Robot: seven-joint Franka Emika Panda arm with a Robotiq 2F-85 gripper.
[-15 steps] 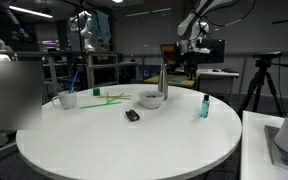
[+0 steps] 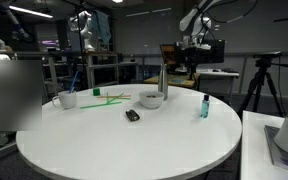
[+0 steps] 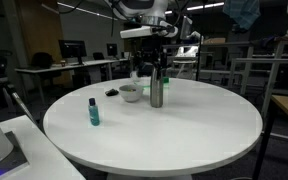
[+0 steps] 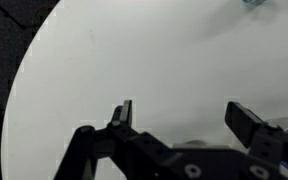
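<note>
My gripper is open over the white table in the wrist view, with bare tabletop between its fingers. A small blue-green bottle (image 2: 205, 106) stands upright near the table's right side in exterior view 1. Toward the back are a white bowl (image 2: 152, 101) and a tall grey cylinder (image 3: 157, 92). A small black object (image 2: 132, 115) lies nearer the middle. At the back left sits a white mug (image 2: 64, 100) with something blue standing in it. Round pale shapes at the wrist view's lower edge are partly hidden by the gripper.
Thin green sticks (image 2: 101, 104) and a small green block (image 2: 97, 92) lie at the back of the round white table (image 2: 114, 145). Its front is clear. Desks and equipment stand beyond the table. A grey panel (image 2: 14, 95) blocks the left of exterior view 1.
The robot arm above the back of the table has shifted posture slightly. Nothing on the table has visibly moved.
</note>
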